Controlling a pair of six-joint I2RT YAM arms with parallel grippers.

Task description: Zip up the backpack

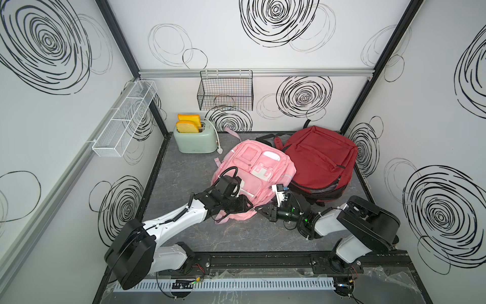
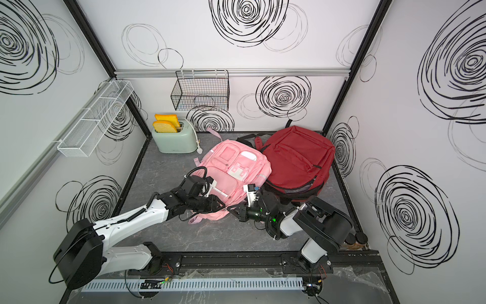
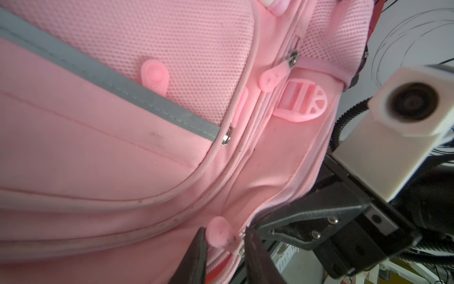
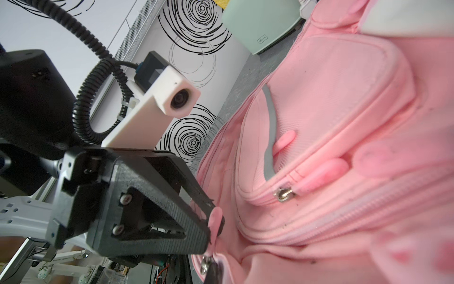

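Note:
The pink backpack (image 1: 258, 172) lies mid-table with several zipper pulls. In the left wrist view a pink zipper pull (image 3: 220, 232) sits between my left gripper's (image 3: 227, 255) fingers, which are part open, close around it near the bag's lower edge. My right gripper (image 1: 258, 208) comes in from the right to that same edge, meeting the left one. In the right wrist view the pull (image 4: 215, 222) stands upright by the left fingers; the tips of the right fingers are at the bottom, mostly hidden, apparently shut at the zipper's metal slider.
A red backpack (image 1: 319, 157) lies right of the pink one. A mint toaster (image 1: 197, 141) with bread stands at the back left. Bare table (image 1: 172, 182) shows left and in front. Wire baskets hang on the back and left walls.

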